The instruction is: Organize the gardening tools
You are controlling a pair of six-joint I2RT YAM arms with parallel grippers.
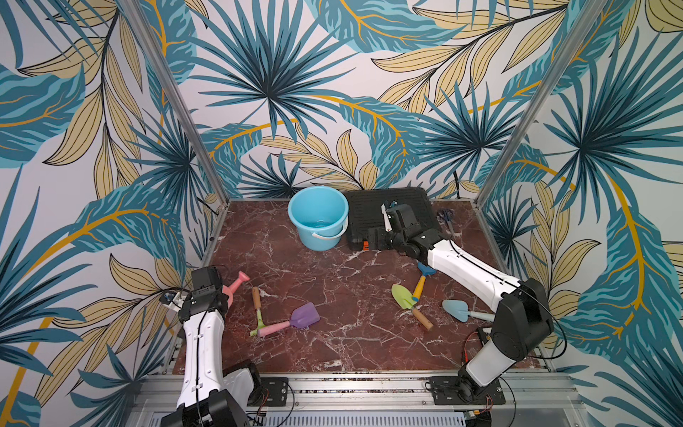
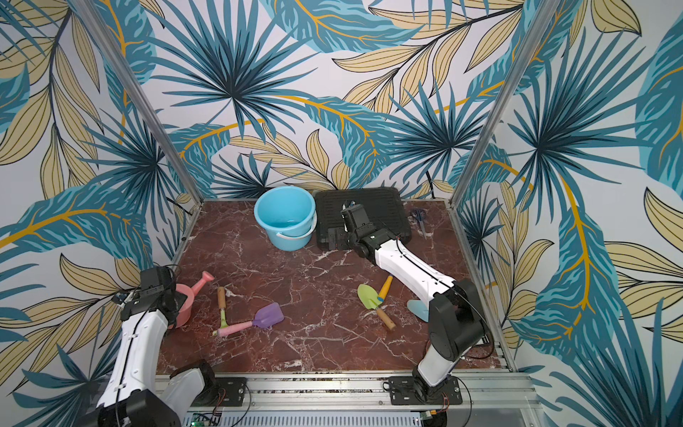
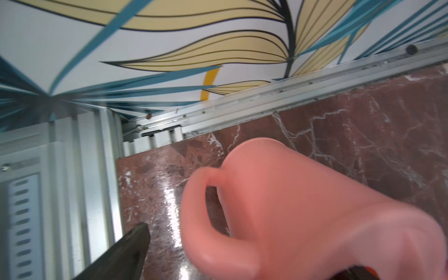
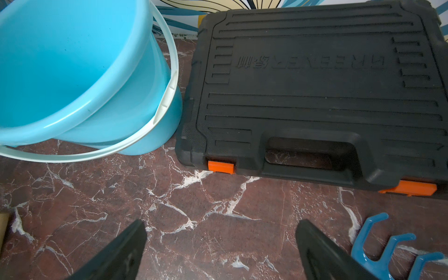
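Note:
My left gripper is open around the near side of a pink watering can (image 3: 303, 196). One dark finger (image 3: 123, 256) lies outside the can's handle (image 3: 196, 228); the other is mostly hidden behind the rim. In the top right view the can's spout (image 2: 204, 279) points to the back right. On the right, my open gripper hangs over bare table, empty. A pink-handled purple shovel (image 1: 304, 315), a green tool with wooden handle (image 1: 257, 299), a green trowel (image 1: 403, 296), a blue-and-yellow rake (image 1: 419, 286) and a light-blue trowel (image 1: 456, 309) lie about.
A light-blue bucket (image 1: 320, 238) with a white handle stands upright at the back. Beside it lies a black case (image 4: 317, 84) with orange latches. Dark scissors (image 1: 446, 219) are at the back right. The table's middle (image 1: 348, 284) is clear.

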